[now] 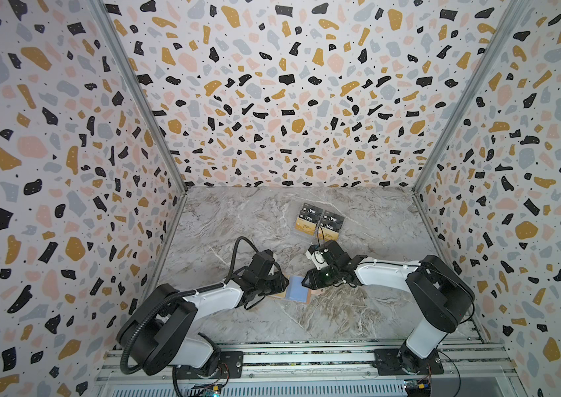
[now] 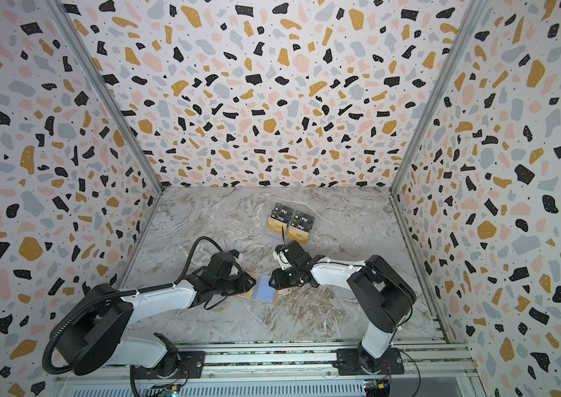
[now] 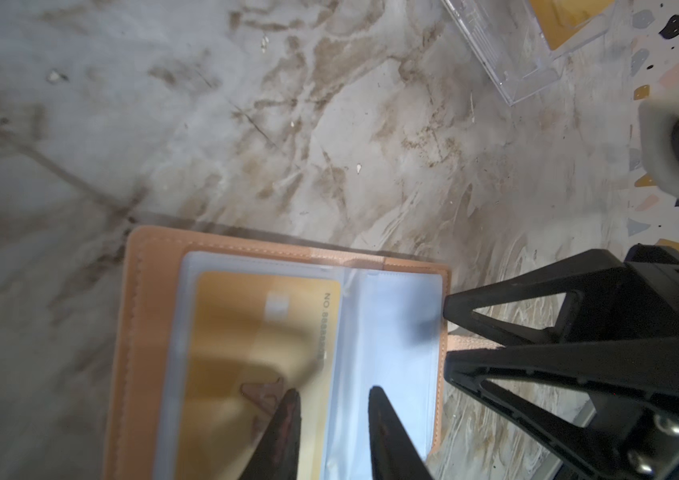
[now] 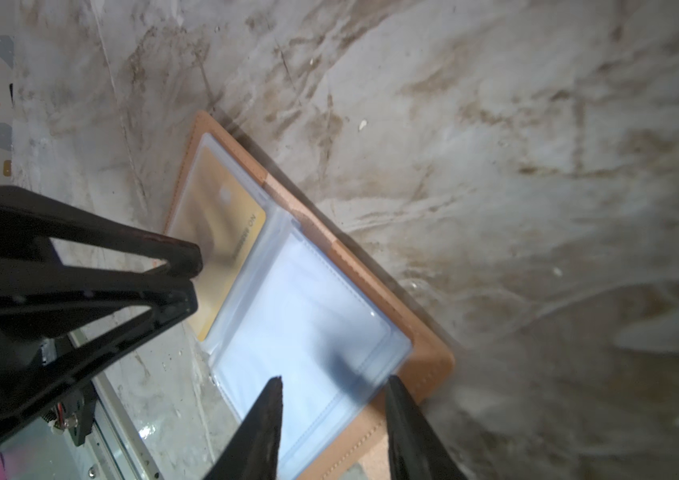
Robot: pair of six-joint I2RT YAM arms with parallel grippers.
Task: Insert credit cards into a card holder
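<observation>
The tan card holder (image 3: 195, 240) lies spread open on the table, between my two arms. A gold card (image 3: 275, 340) sits in its left-hand clear sleeve, and pale blue-white sleeves (image 4: 299, 320) cover the right-hand side. My left gripper is open over the holder, its fingers apart above the strip by the gold card's inner edge. At the holder's right edge, my right gripper is open too, with fingers apart over the outer edge of the sleeves. Whether any fingertip touches the plastic, I cannot tell. No card shows in either gripper.
Toward the back, a clear tray (image 1: 297, 228) holds black-and-gold cards (image 1: 329, 225) in two side-by-side groups. Both arms come in close together over the holder, leaving little room between them. Bare marbled table (image 1: 227, 211) lies around the holder and tray.
</observation>
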